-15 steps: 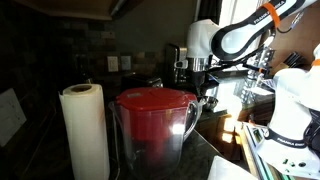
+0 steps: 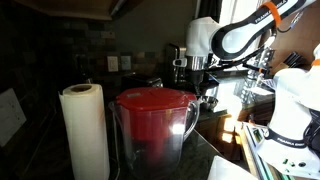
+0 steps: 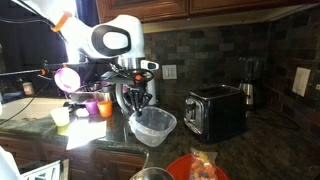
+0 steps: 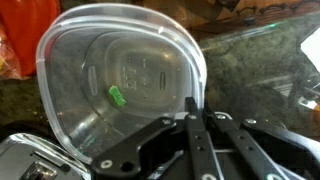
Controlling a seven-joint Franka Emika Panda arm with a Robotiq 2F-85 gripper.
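My gripper is shut on the rim of a clear plastic container (image 4: 150, 75), at the container's right side in the wrist view. A small green object (image 4: 117, 96) lies inside on the container's bottom. In exterior view 2 the container (image 3: 153, 124) hangs below my gripper (image 3: 137, 103), over the counter's front part and apart from the toaster. From exterior view 1 the container cannot be made out clearly; the large red-lidded pitcher hides much of that area.
A black toaster (image 3: 216, 112) stands right of the container. A red plate (image 3: 186, 166) with a packet (image 3: 204, 164) lies nearer the camera. Colored cups (image 3: 105, 108) stand left. The paper towel roll (image 2: 86, 132) and red-lidded pitcher (image 2: 152, 130) are close to exterior view 1's camera.
In exterior view 1 the arm's wrist has shifted slightly to the left. The pitcher and paper towel roll have stayed in place.
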